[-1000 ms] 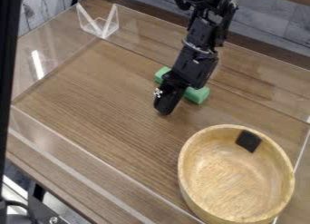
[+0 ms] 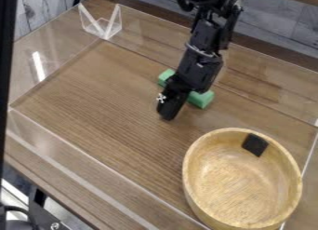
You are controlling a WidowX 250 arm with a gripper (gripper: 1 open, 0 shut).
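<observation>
My black gripper (image 2: 172, 101) reaches down from the top centre to the wooden tabletop, its tip low over the board. A green block (image 2: 199, 98) lies just behind it, partly hidden by the gripper. The gripper looks shut; whether anything is between its fingers is hidden.
A large yellow bowl (image 2: 243, 196) with a black patch (image 2: 254, 145) on its rim fills the lower right. A clear plastic object (image 2: 102, 21) stands at the back left. The left and middle of the wooden table (image 2: 87, 113) are clear.
The gripper has shifted very slightly; the green block and bowl stay where they were.
</observation>
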